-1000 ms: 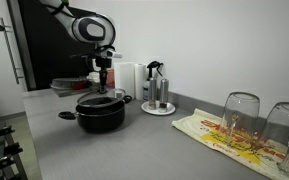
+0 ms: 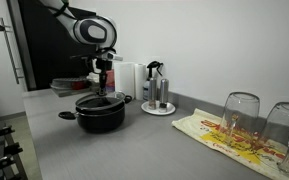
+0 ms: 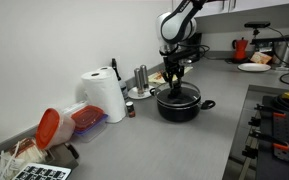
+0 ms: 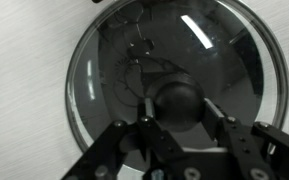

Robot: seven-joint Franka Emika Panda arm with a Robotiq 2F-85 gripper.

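A black pot (image 2: 102, 121) with two side handles stands on the grey counter. Its glass lid (image 4: 114, 75), rimmed in metal, fills much of the wrist view, with a round black knob (image 4: 178, 104) on top. My gripper is shut on that knob, one finger to each side. In exterior view 2 the lid (image 3: 189, 92) looks level, just over the pot's rim. Whether its rim touches the pot all round, I cannot tell. The pot's inside is hidden.
Behind the pot, bottles and shakers (image 2: 163, 92) stand on a white plate (image 2: 158, 109). Two upturned glass jars (image 2: 241, 112) rest on a patterned cloth (image 2: 206, 127) to the right. The counter in front of the pot is clear.
The gripper and lid appear slightly lower than a second ago, and the lid lies closer to the pot. The pot has stayed in place.
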